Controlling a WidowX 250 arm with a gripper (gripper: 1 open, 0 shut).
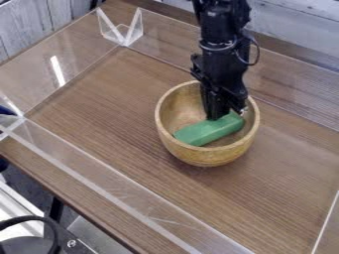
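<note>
A wooden bowl (187, 153) sits right of centre on the wooden table. Inside it lies an elongated green object (205, 132). The black robot gripper (216, 107) has its tip down inside the bowl, just above the green object's upper part. Its fingers look close together; whether anything is between them is hidden by the dark arm and hard to make out.
A wooden table (93, 129) fills most of the view, with clear room left of and below the bowl. A clear plastic bracket (121, 30) stands at the back left. A black cable loops at the lower left corner.
</note>
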